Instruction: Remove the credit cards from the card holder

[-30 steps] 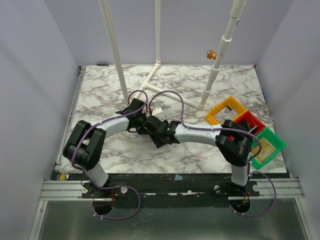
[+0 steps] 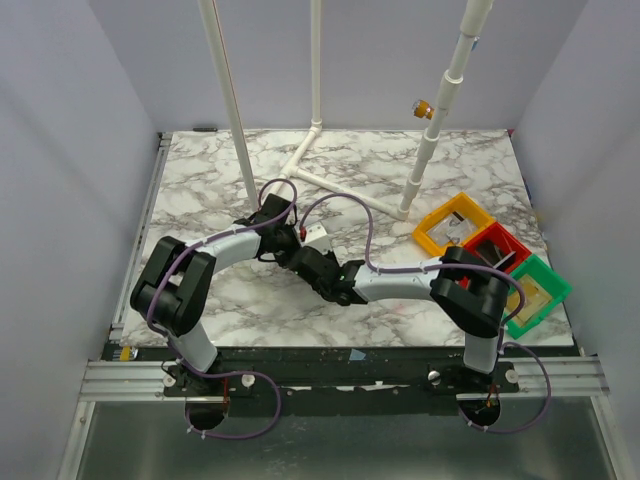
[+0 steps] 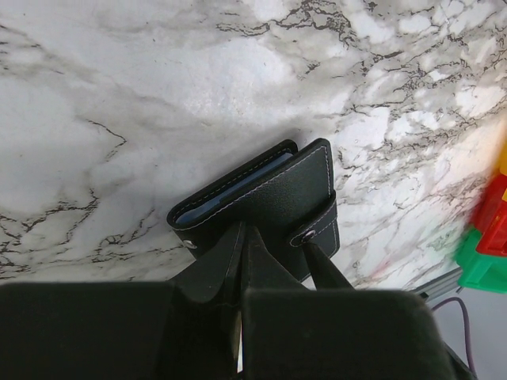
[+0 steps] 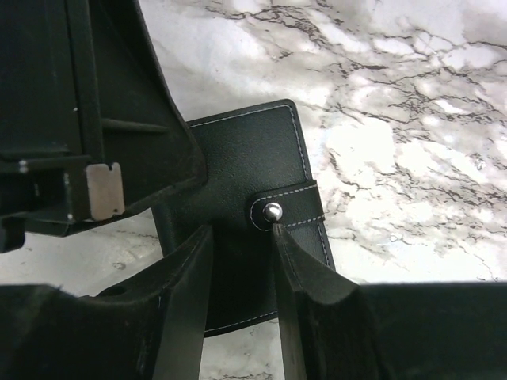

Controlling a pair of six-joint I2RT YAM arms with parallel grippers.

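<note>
A black leather card holder [image 3: 277, 198] with white stitching lies on the marble table under both grippers. In the left wrist view its edge shows a pale sleeve inside, and my left gripper is shut just over it, nothing visible between its fingers. In the right wrist view the strap with a silver snap [image 4: 272, 211] is fastened across the cover [image 4: 238, 150]. My right gripper stands open over the holder, one fingertip by the snap. In the top view the arms hide the holder.
Yellow [image 2: 450, 220], red [image 2: 505, 238] and green [image 2: 545, 295] bins stand at the table's right. A white pipe frame [image 2: 340, 188] crosses the back. Another black arm part fills the right wrist view's upper left, close to my right gripper.
Both arms have shifted slightly in the top view over the last second, the left one toward the right and the right one toward the front.
</note>
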